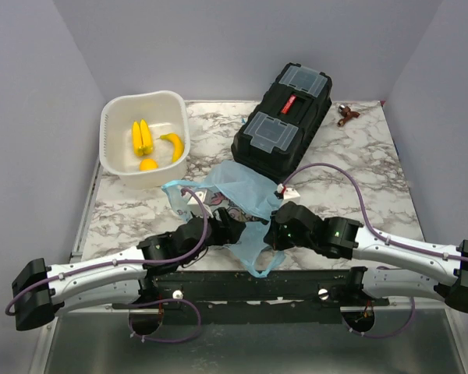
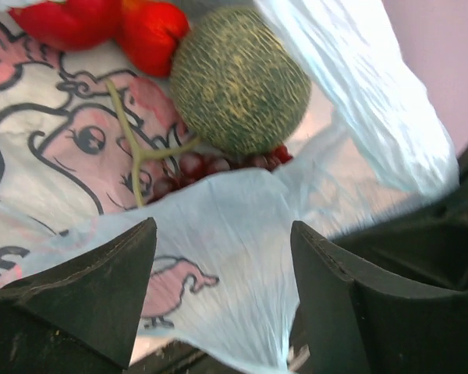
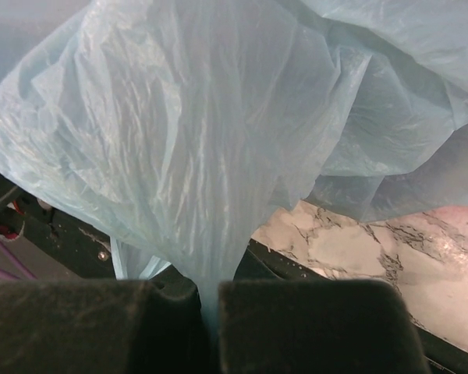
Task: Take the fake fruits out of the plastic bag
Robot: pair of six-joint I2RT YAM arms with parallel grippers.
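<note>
The pale blue plastic bag [image 1: 242, 187] lies open at the table's front middle. My left gripper [image 1: 232, 227] is over its mouth, fingers apart, nothing seen held. In the left wrist view the bag holds a red fruit [image 2: 148, 35], a green ball-shaped fruit [image 2: 238, 82] and dark red grapes [image 2: 195, 165] with a stem, on a printed lining. My right gripper is shut on a gathered edge of the bag [image 3: 164, 132], holding it up.
A white bin [image 1: 113, 136] with bananas [image 1: 174, 144] and one round yellow fruit stands back left. A black toolbox [image 1: 285, 113] lies behind the bag. Marble table [image 1: 363, 156] is clear at right.
</note>
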